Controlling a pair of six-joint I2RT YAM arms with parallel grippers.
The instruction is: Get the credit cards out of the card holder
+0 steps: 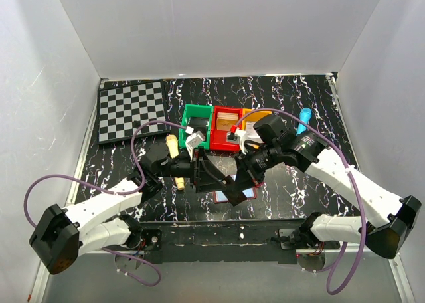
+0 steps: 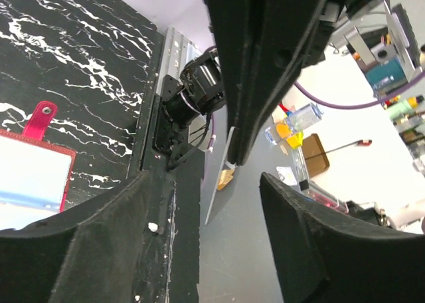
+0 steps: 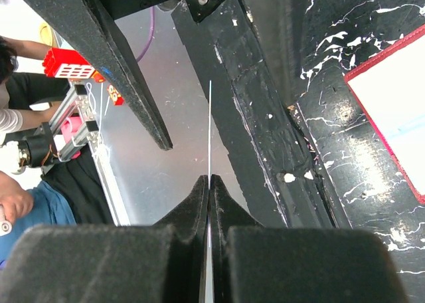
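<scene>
A dark card (image 1: 233, 194) is pinched by my right gripper (image 1: 242, 181) and sticks out over the front of the table. In the right wrist view the card (image 3: 210, 130) appears edge-on as a thin upright line, rising from the shut fingers. My left gripper (image 1: 221, 181) faces it from the left, its fingers apart. One left finger (image 3: 129, 67) shows on each side of the card there, with space between. In the left wrist view the card (image 2: 219, 177) stands edge-on beyond the gap. The red-edged card holder (image 3: 398, 97) lies open on the table beneath, partly hidden by the arms from above.
Behind the arms stand a green box (image 1: 188, 110) with dark cards, a red box (image 1: 218, 142) with brownish ones and an orange box (image 1: 247, 113) with pale ones. A chessboard (image 1: 133, 110) lies back left, a blue object (image 1: 305, 115) right. The table's front edge is close below.
</scene>
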